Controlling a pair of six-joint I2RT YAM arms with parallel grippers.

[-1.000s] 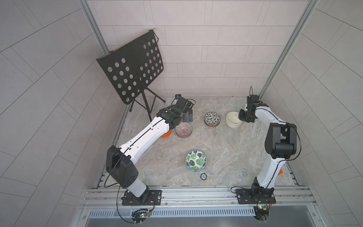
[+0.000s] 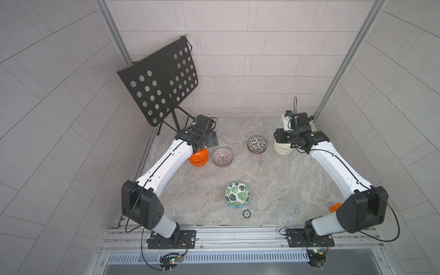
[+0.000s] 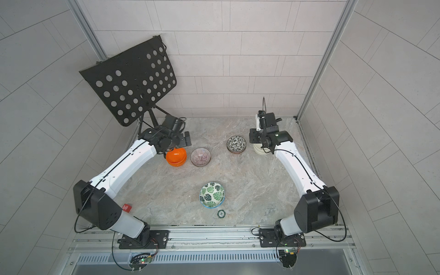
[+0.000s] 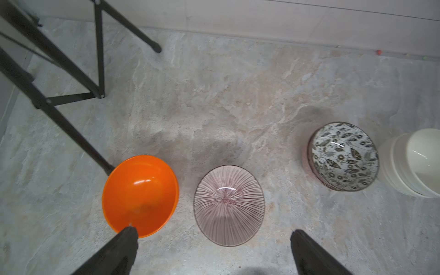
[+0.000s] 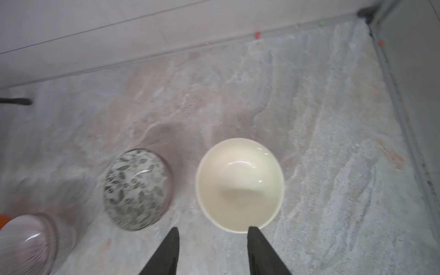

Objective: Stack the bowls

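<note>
A stack of cream bowls (image 5: pixel 240 185) stands at the back right, nested one in another. Above them my right gripper is open and empty, clear of the rim. Just left of that stack sits a bowl with a leaf-and-flower pattern (image 4: pixel 344 155), seemingly on another bowl. The purple striped bowl (image 4: pixel 229 206) stands on the floor left of centre. Beside it are stacked orange bowls (image 4: pixel 140 194). My left gripper hovers open above these, nothing between its fingers. Nearer the front is a green leaf bowl (image 2: pixel 237 194) with a blue edge below it.
The legs of a black stand (image 4: pixel 68 126) reach the floor close behind the orange bowls. A small round object (image 2: pixel 247 213) lies in front of the green leaf bowl. Open floor lies between the bowl row and the leaf bowl.
The left gripper has shifted left, over the orange bowls. The bowls look unmoved.
</note>
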